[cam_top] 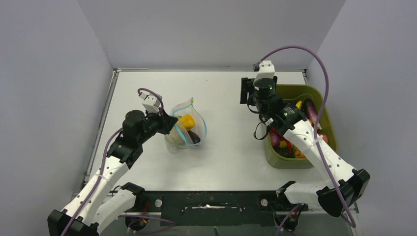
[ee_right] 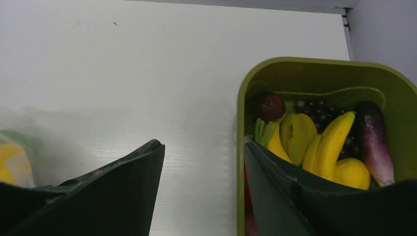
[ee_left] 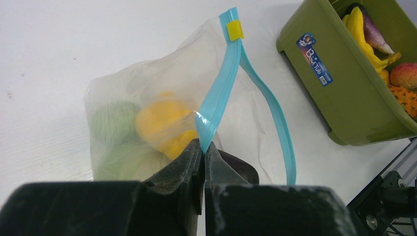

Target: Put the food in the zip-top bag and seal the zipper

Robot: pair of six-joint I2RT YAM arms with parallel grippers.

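Note:
The clear zip top bag (cam_top: pixel 199 118) stands on the left half of the table, its mouth open. Inside it, a yellow pepper (cam_top: pixel 186 122), a dark eggplant-like item (cam_top: pixel 194 137) and pale green food (ee_left: pixel 115 123) show. My left gripper is shut on the near strip of the bag's blue zipper (ee_left: pixel 216 98); a yellow slider (ee_left: pixel 235 30) sits at the zipper's far end. My right gripper is open and empty, over the left rim of the green bin (ee_right: pixel 241 113), well away from the bag.
Inside the bin are bananas (ee_right: pixel 334 142), an eggplant (ee_right: pixel 373 132), dark grapes (ee_right: pixel 322 113) and a dark red round fruit (ee_right: pixel 270 106). White table (cam_top: pixel 226 162) between bag and bin is clear. The right arm covers part of the bin in the top view.

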